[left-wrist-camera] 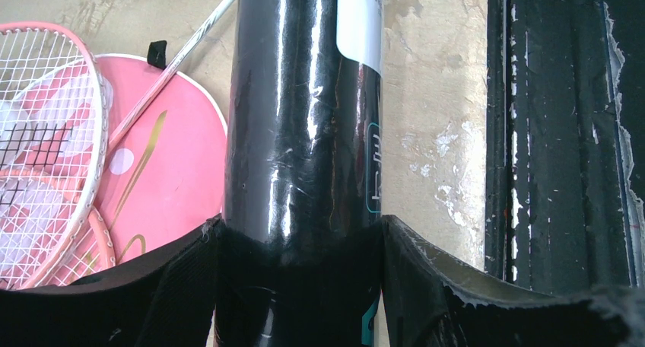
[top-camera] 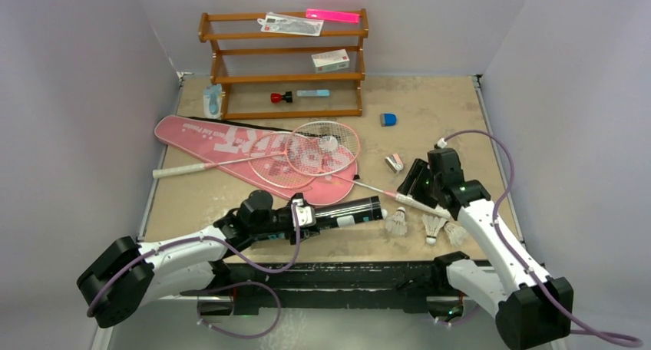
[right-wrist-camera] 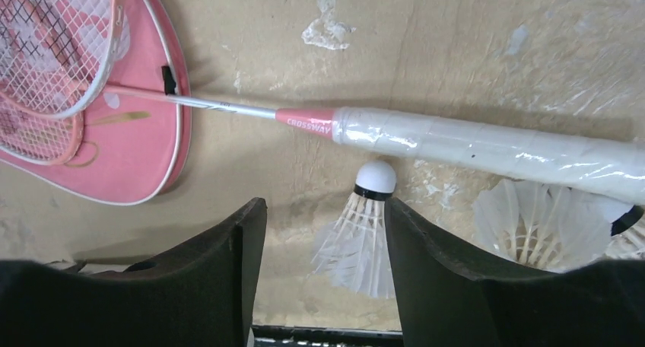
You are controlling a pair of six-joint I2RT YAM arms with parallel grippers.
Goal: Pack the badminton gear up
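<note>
My left gripper is shut on a black shuttlecock tube (top-camera: 345, 212) held up off the table, above its front part, a white tip showing at the tube's right end. My right gripper is open above a white shuttlecock (right-wrist-camera: 374, 178), nothing between its fingers. More shuttlecocks (right-wrist-camera: 532, 225) lie to that one's right, below a racket's white handle (right-wrist-camera: 487, 145). Two pink rackets (top-camera: 315, 127) overlap on the pink bag (top-camera: 184, 135), the other handle (top-camera: 176, 171) reaching left.
A wooden rack (top-camera: 284, 79) with small items stands at the back. A blue object (top-camera: 388, 120) and a small silver item (top-camera: 394, 163) lie right of the bag. The back right of the table is clear.
</note>
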